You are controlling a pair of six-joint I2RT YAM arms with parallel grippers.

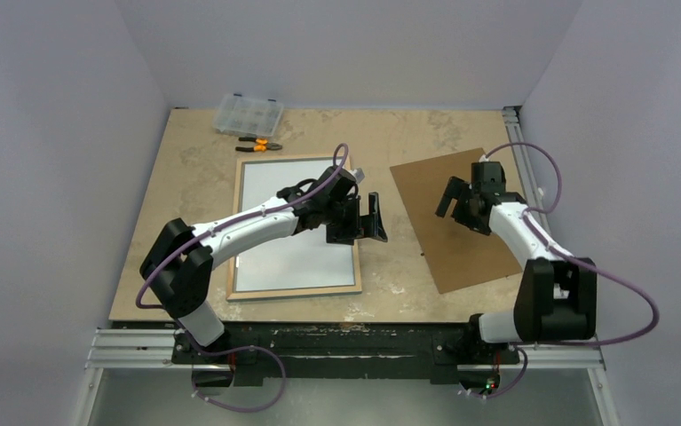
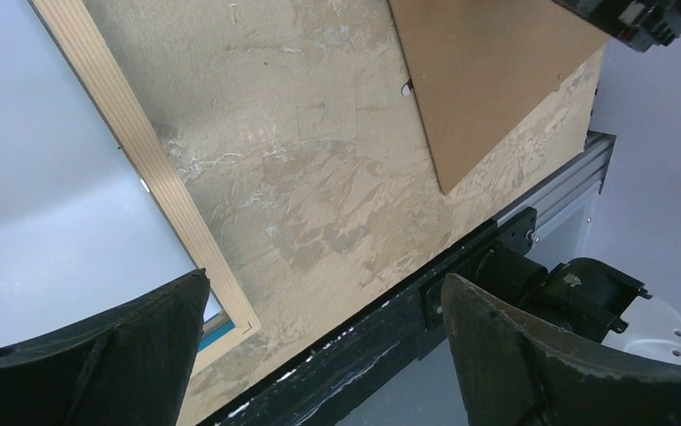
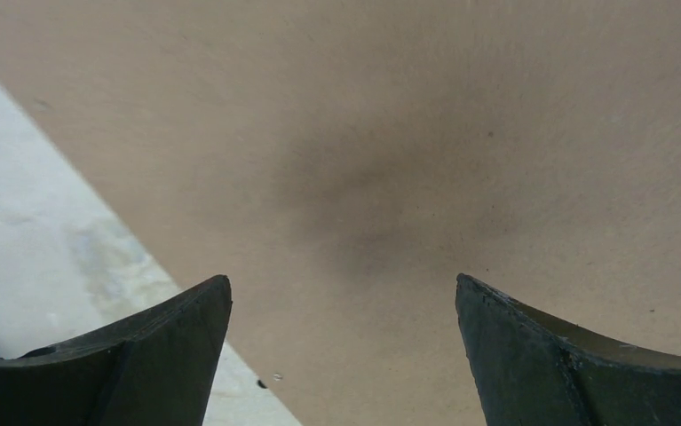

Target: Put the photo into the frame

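A wooden frame with a white inner sheet lies left of centre on the table. A brown board lies tilted at the right; in the right wrist view it fills most of the picture. My left gripper hangs open over the frame's right edge and the gap beside it, nothing between its fingers. My right gripper is open above the brown board, empty between its fingers. Whether a photo is among the sheets in view, I cannot tell.
A clear compartment box and orange-handled pliers lie at the back left. The table is bare between frame and board and along the back middle. Walls close in on both sides; a metal rail runs along the right edge.
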